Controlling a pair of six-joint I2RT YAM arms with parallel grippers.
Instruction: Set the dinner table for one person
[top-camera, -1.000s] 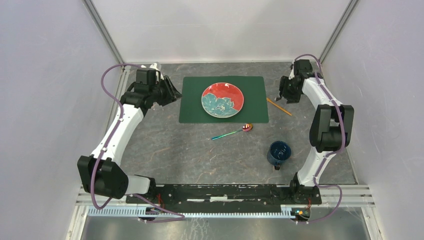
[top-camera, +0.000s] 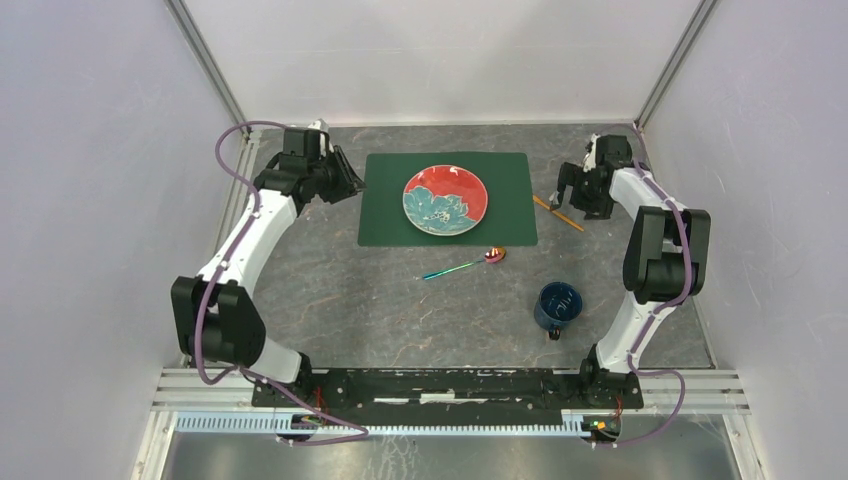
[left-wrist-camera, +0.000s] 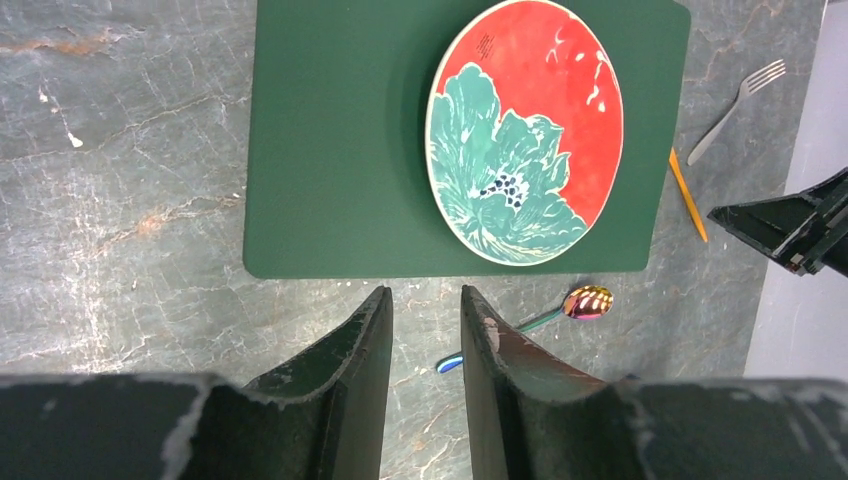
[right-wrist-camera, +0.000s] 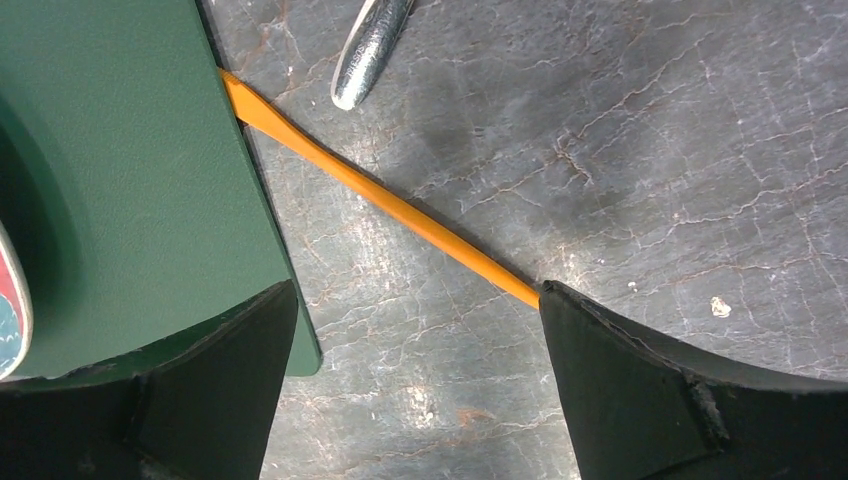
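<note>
On the green placemat (top-camera: 385, 215) rests a red plate with a teal flower (top-camera: 446, 200). A spoon (left-wrist-camera: 588, 302) with a shiny coloured handle lies in front of the mat. Right of the mat, an orange knife (right-wrist-camera: 400, 210) lies slanted, one end at the mat's edge. A silver fork lies beyond it; only its handle shows in the right wrist view. My right gripper stands open above the knife, nothing between its fingers. Left of the mat, my left gripper hovers part open and empty. A dark blue mug (top-camera: 558, 304) stands front right.
The grey table (top-camera: 330, 300) is bare at the front left and between spoon and mug. White walls close in the back and both sides. The right arm (top-camera: 660, 250) stands along the right side.
My right gripper has opened wider and come slightly nearer the front of the table. The left arm's elbow has swung inward a little, its gripper almost in place. The tableware has not moved.
</note>
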